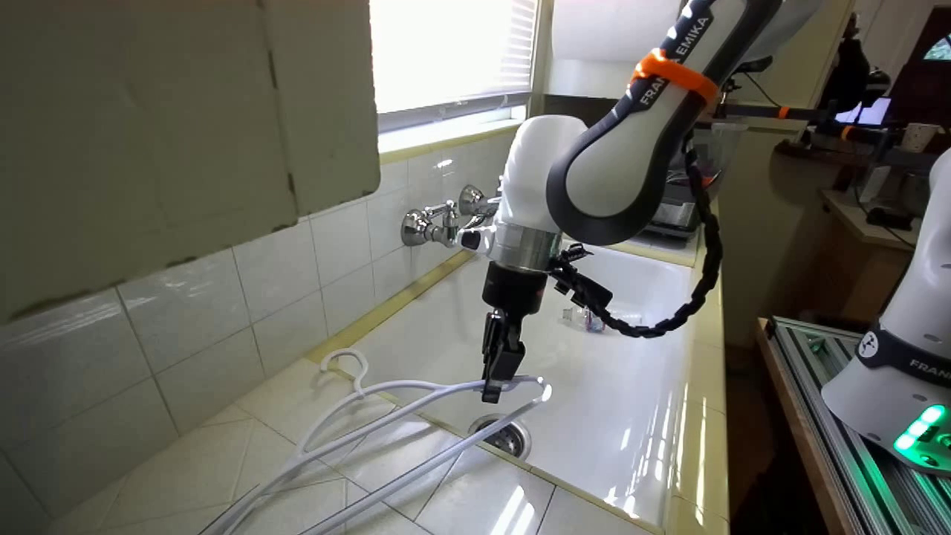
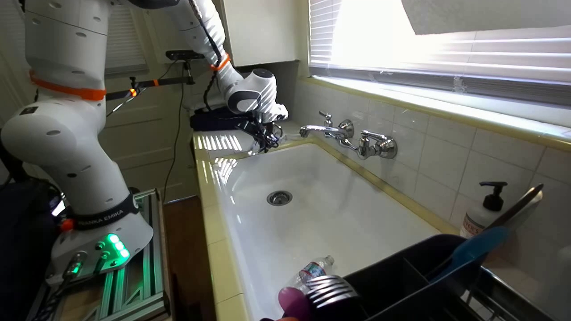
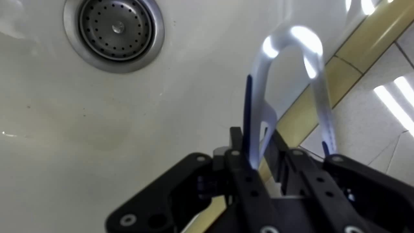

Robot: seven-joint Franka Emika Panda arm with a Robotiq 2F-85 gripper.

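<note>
A pale grey-white hanger [image 1: 406,407] has its hook toward the tiled wall and its long bars running out of the lower edge of exterior view 1. My gripper [image 1: 492,385] is shut on one of its bars, close to the rounded end. In the wrist view the loop of the hanger [image 3: 260,83] rises from between my gripper's fingertips [image 3: 259,155], above the sink's edge. The held end is raised over the rim. Exterior view 2 shows the arm at the sink's far end, with the hanger hard to make out.
Below lies the white sink [image 2: 342,224] with its drain [image 2: 279,198], and a clear plastic bottle [image 2: 313,270] rests in it. The faucet [image 2: 342,133] juts from the wall. A black rack [image 2: 407,278] of utensils and a soap bottle [image 2: 484,208] stand at the near end.
</note>
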